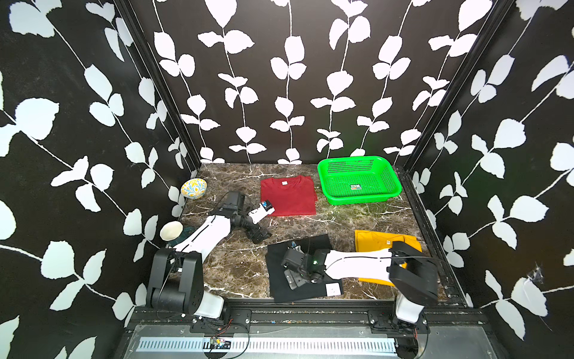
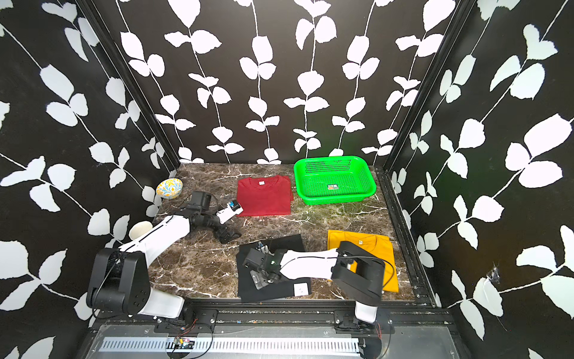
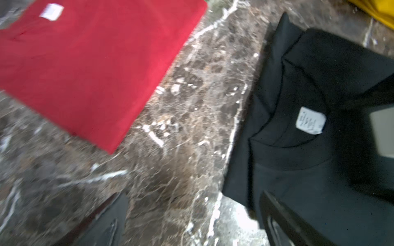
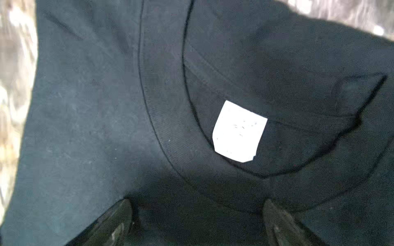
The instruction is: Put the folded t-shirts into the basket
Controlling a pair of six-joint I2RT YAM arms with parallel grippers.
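A folded black t-shirt (image 1: 311, 292) lies at the front middle of the table, its white neck tag (image 4: 238, 131) clear in the right wrist view. My right gripper is over the black shirt, its fingers (image 4: 110, 223) apart with only flat cloth beneath. A folded red t-shirt (image 1: 288, 196) rests behind it, and a folded yellow one (image 1: 375, 240) lies at the right, partly covered by my right arm. Left of the black shirt, my left gripper stands open over bare table. The green basket (image 1: 358, 194) at the back right is empty apart from a small label.
A patterned bowl (image 1: 193, 188) stands at the back left. A cream cup (image 1: 171, 231) is beside my left arm. Bare marble table (image 1: 239, 272) shows left of the black shirt. Patterned walls close in the sides and back.
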